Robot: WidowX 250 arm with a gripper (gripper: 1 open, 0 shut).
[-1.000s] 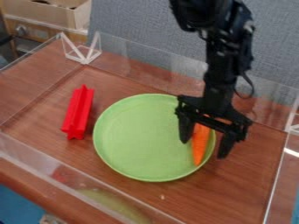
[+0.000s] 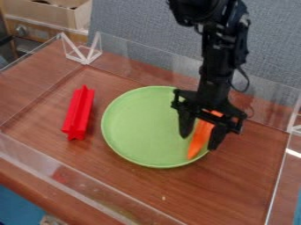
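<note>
A green plate (image 2: 139,127) lies on the wooden table, with an orange carrot (image 2: 198,141) at its right side, partly hidden under my black gripper (image 2: 205,125). The gripper points down over the carrot, its fingers apart on either side; whether they touch it I cannot tell. A red bar-shaped object (image 2: 77,112) lies to the left of the plate.
Low clear walls edge the wooden workspace (image 2: 141,193), with white corner brackets (image 2: 83,51). A cardboard box (image 2: 47,13) stands outside at the back left. Bare table shows at the front and far left.
Since about a second ago my gripper has moved a little left and up in view. The carrot and plate have shifted slightly back.
</note>
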